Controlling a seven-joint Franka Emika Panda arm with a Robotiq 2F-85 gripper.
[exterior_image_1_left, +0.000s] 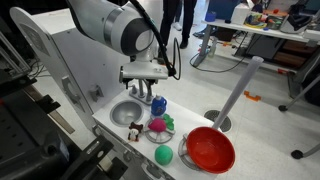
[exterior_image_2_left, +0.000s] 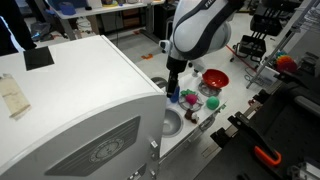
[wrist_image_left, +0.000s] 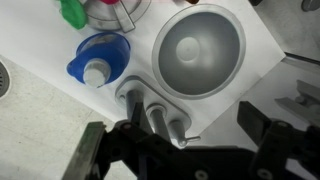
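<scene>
In the wrist view my gripper stands open, its two black fingers wide apart. Between and below them in that view shows a grey faucet (wrist_image_left: 157, 112) with several levers, beside a round grey sink (wrist_image_left: 198, 50). Left of the faucet is a blue bottle (wrist_image_left: 98, 60) with a white cap. From the first exterior view, the gripper (exterior_image_1_left: 138, 92) hangs over the faucet, behind the sink (exterior_image_1_left: 127, 113), and the blue bottle (exterior_image_1_left: 159, 106) stands just to its right. Whether the fingers touch the faucet cannot be told.
Toward the front are a plate (exterior_image_1_left: 170, 132) with a pink item (exterior_image_1_left: 157, 125), a small brown figure (exterior_image_1_left: 134, 131), a green round object (exterior_image_1_left: 164, 155) and a large red bowl (exterior_image_1_left: 210, 150). A white panel (exterior_image_1_left: 85, 60) rises close on the left. Open floor lies right of the counter.
</scene>
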